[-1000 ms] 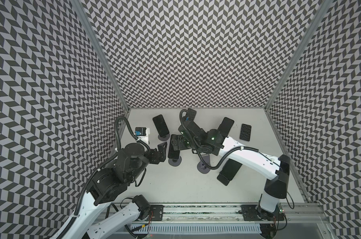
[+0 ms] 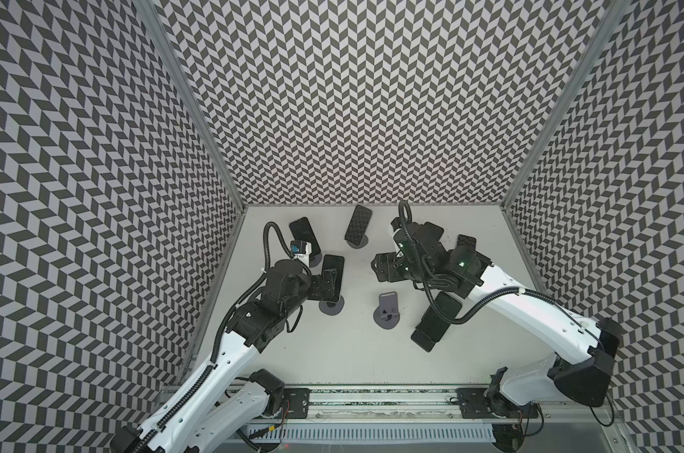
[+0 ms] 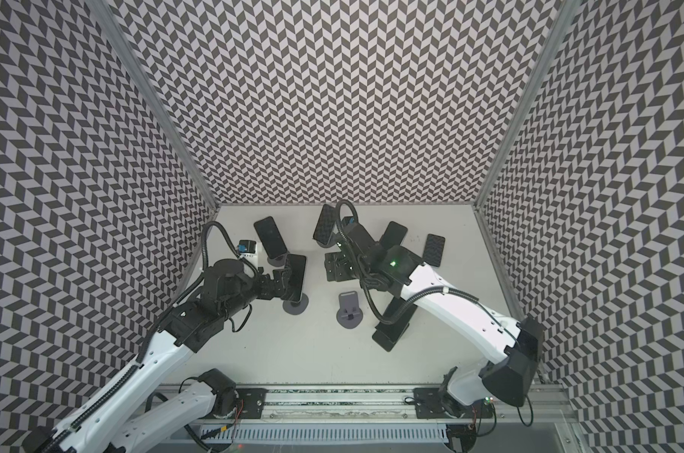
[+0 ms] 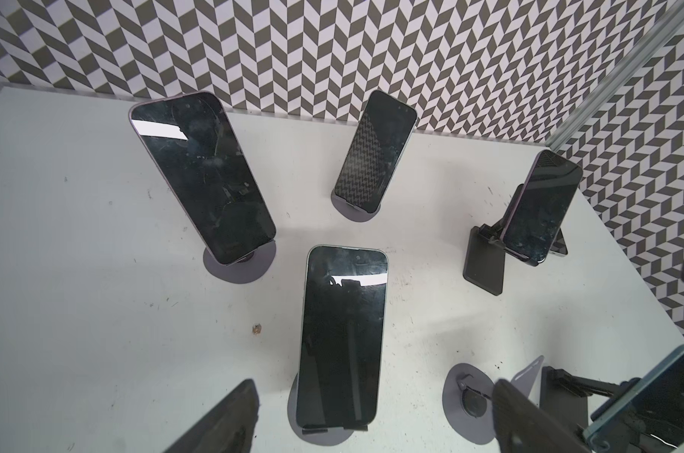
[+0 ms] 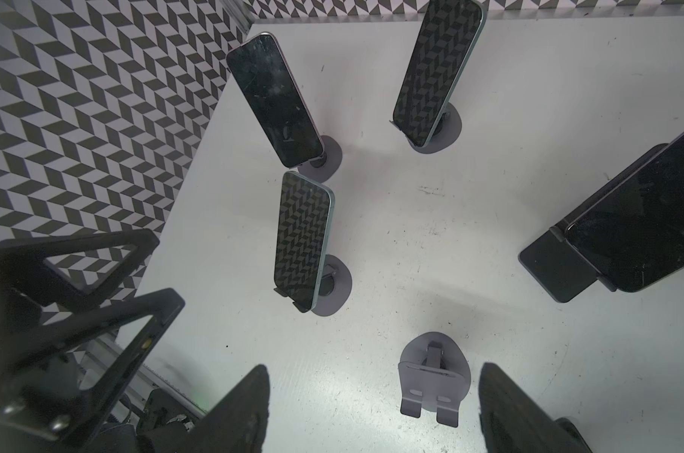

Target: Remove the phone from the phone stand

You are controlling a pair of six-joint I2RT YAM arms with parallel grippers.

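Several phones rest on stands. In the left wrist view a phone [image 4: 342,332] on a round grey stand [image 4: 309,434] sits in front of my open left gripper, which is above it. Farther back are a left phone [image 4: 202,177] and a middle phone [image 4: 373,151], both on round stands. My right gripper hovers above an empty grey stand [image 5: 434,377], fingers apart with nothing visible between them. A large phone [image 5: 643,211] leans on a black stand [image 5: 554,268] at its right.
Another phone and black stand [image 2: 436,321] are at the front right. A phone [image 3: 434,249] is at the back right. The bare table [image 2: 281,347] is clearest at the front left.
My left gripper has moved right and toward the phone on the near-middle stand. My right arm has swung right, away from that phone, uncovering the back middle phone in the top left view.
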